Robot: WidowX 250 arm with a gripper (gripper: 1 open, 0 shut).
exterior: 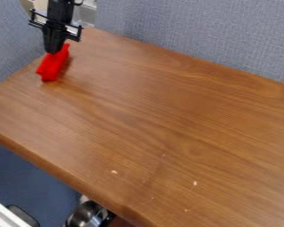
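Observation:
A red elongated object (53, 64) lies at the far left end of the wooden table. My black gripper (54, 46) hangs just above its upper end, near the back left edge; whether it touches the red object is hard to tell. I see nothing clearly held between the fingers, and their exact state is too small to make out.
Most of the table is clear. Grey padded walls (192, 31) border the back and left. Below the front edge at the lower left are a shiny metal object (88, 215) and a white item (3, 215).

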